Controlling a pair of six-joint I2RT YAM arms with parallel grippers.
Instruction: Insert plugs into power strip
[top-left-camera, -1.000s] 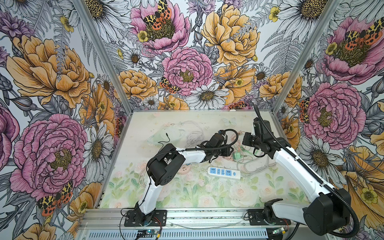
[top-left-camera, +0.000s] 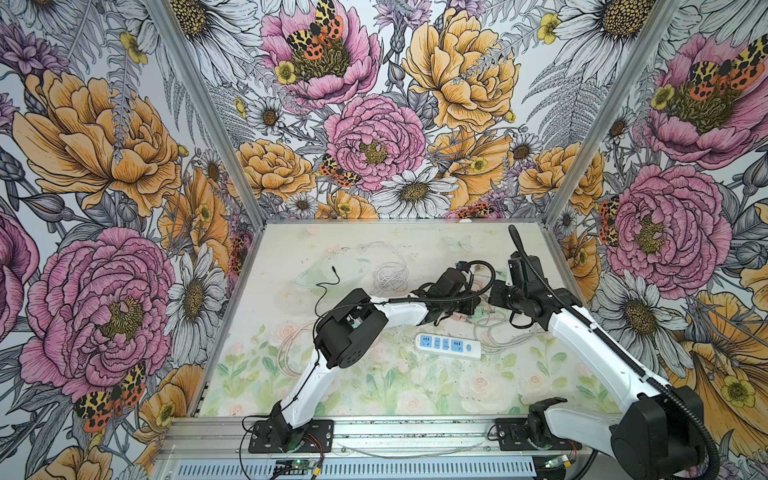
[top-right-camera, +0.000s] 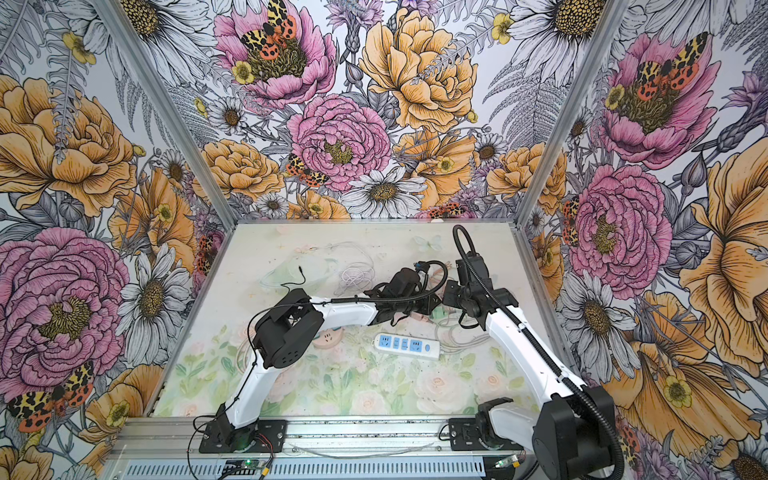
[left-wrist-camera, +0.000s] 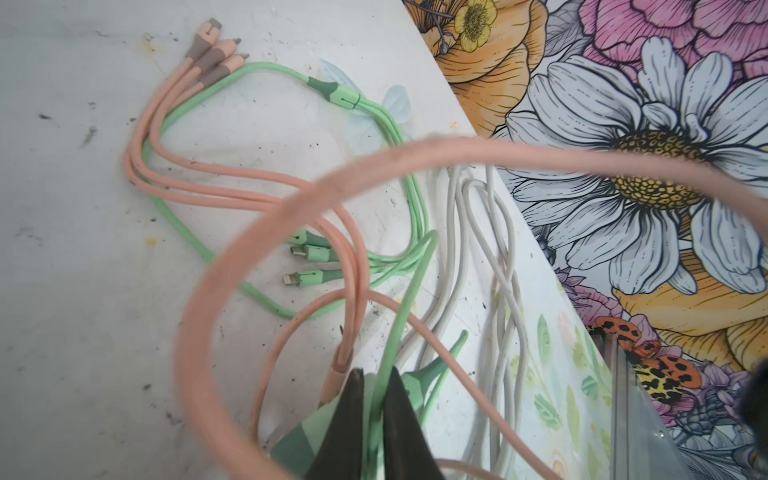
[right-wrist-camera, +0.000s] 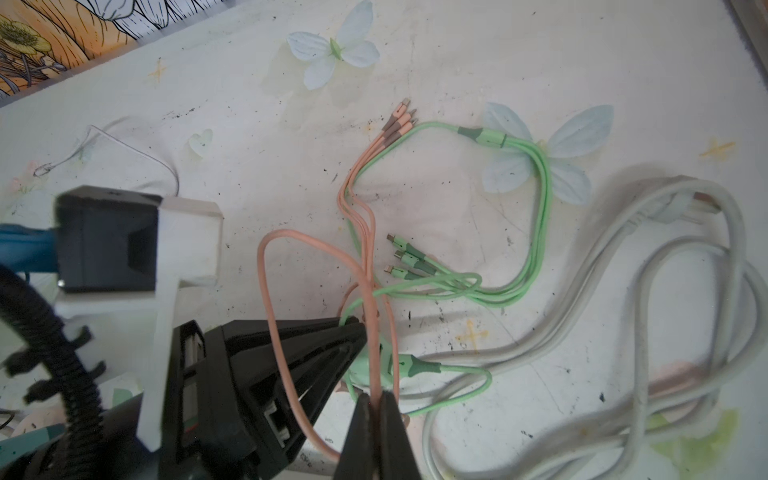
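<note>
In the top left view the white power strip (top-left-camera: 448, 345) with blue sockets lies in front of both grippers. My right gripper is shut on a pink cable (right-wrist-camera: 369, 320), which loops up beside it. A green block-shaped plug (right-wrist-camera: 385, 369) sits below and between the grippers, partly hidden by my left fingers (right-wrist-camera: 352, 326). In the left wrist view my left gripper is slightly open, its fingers on either side of a green cable (left-wrist-camera: 398, 324), low over the green block (left-wrist-camera: 308, 436). Whether they touch it cannot be told.
Loose pink cable ends (right-wrist-camera: 397, 120) and a green cable loop (right-wrist-camera: 537, 240) lie behind the grippers. A thick white cord (right-wrist-camera: 576, 296) coils to the right, near a white plug (right-wrist-camera: 680, 206). A pink round object (top-right-camera: 328, 337) lies left of the strip.
My left gripper has moved right, close to the right gripper, and now covers the green plug seen a second ago. The right arm has shifted slightly. The power strip has not moved.
</note>
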